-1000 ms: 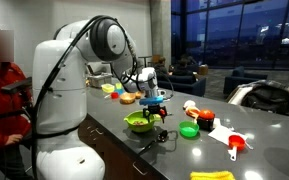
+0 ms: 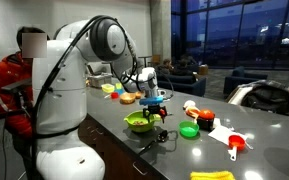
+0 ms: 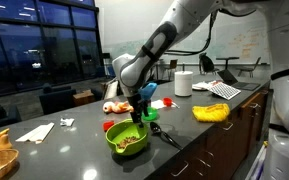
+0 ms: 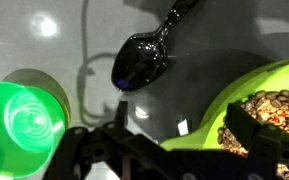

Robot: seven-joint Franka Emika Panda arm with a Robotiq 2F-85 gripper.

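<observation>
My gripper is open above the grey table, its two dark fingers apart with table and the green bowl's rim showing between them. Partly below its right finger is a green bowl (image 4: 209, 125) holding brown beans or nuts (image 4: 278, 108). A black spoon (image 4: 140, 60) lies on the table just beyond the fingers in the wrist view. To the left stands a green cup (image 4: 21, 125). From the second exterior view, the gripper (image 3: 141, 118) hangs over the rim of the green bowl (image 3: 130, 149), and the black spoon (image 3: 165, 134) rests beside it.
A yellow cloth (image 3: 212, 113) lies near the table's edge. Toward the back are a green pan (image 2: 189, 129), a red pan (image 2: 236, 143) and a white sheet (image 2: 222, 133). Bare table (image 2: 189, 155) extends in front of the pans.
The arm, bowl and spoon look the same as they did about a second ago. Only the person in red at the left has shifted.
</observation>
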